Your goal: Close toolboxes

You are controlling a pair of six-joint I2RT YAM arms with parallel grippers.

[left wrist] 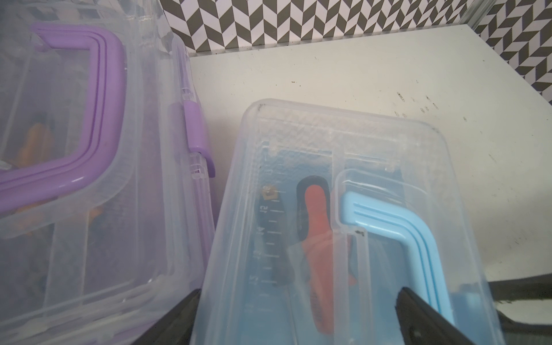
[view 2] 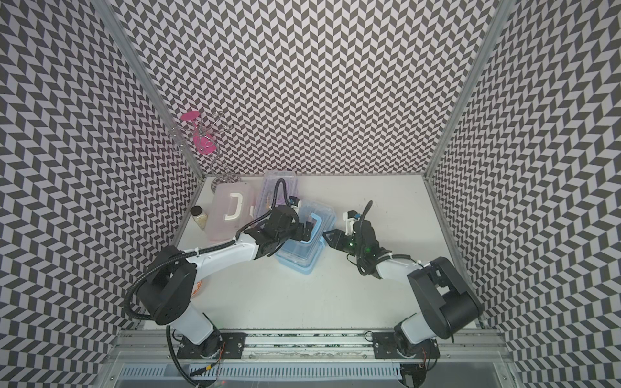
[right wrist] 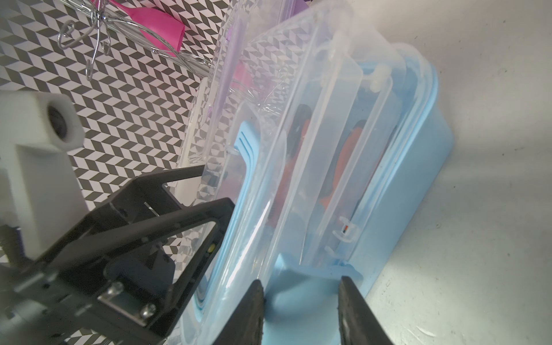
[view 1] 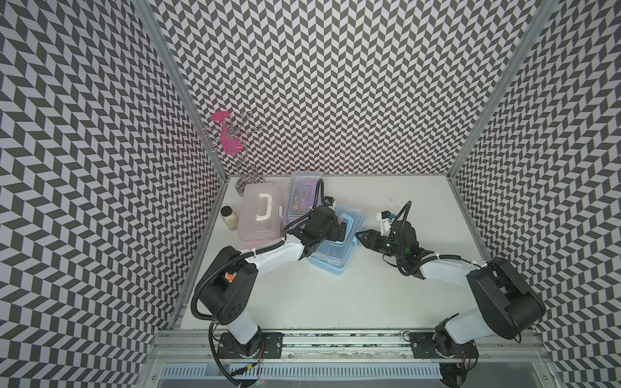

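Observation:
The blue toolbox (view 1: 333,265), with a clear lid (left wrist: 287,132) and a blue handle (left wrist: 379,215), stands angled on the table. Its lid lies over the base, and a blue latch flap (right wrist: 302,304) sticks out from the right side. Above the lid, my left gripper has its fingertips spread apart, one beside the handle. My right gripper is at the toolbox's right side, its fingers part open on either side of the flap; whether they touch it cannot be made out. A purple-handled clear toolbox (left wrist: 109,132) and a pink toolbox (view 1: 255,229) stand to the left.
A small jar with a black cap (view 1: 229,218) sits left of the pink toolbox. Behind it rises a wire rack with a pink utensil (view 1: 226,132). The left arm partly covers an orange item (view 1: 229,277). Table space is clear at the right and front.

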